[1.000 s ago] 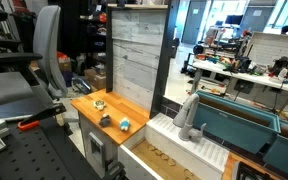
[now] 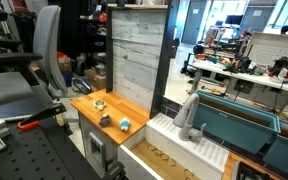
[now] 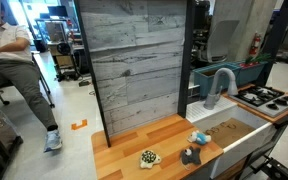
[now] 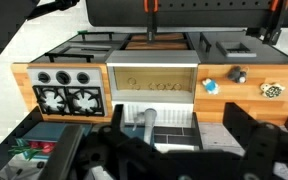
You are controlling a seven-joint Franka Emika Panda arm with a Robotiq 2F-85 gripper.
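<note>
In the wrist view my gripper stands open, its dark fingers wide apart at the lower edge and nothing between them. It hangs above a toy kitchen counter, clear of everything on it. Three small toys rest on the wooden top (image 3: 127, 147): a blue-and-white one (image 3: 199, 138), a dark grey one (image 3: 191, 156) and a pale, patterned one (image 3: 149, 159). The same blue-and-white toy (image 4: 210, 86) lies right of the sink (image 4: 152, 79) in the wrist view. Neither exterior view shows the gripper.
A grey faucet (image 4: 149, 122) rises behind the sink, whose basin has a wood-toned floor with small marks. The stove (image 4: 72, 98) lies on the sink's other side. A tall grey-plank panel (image 3: 149, 72) stands behind the toys. Someone sits (image 3: 24, 65) in the background.
</note>
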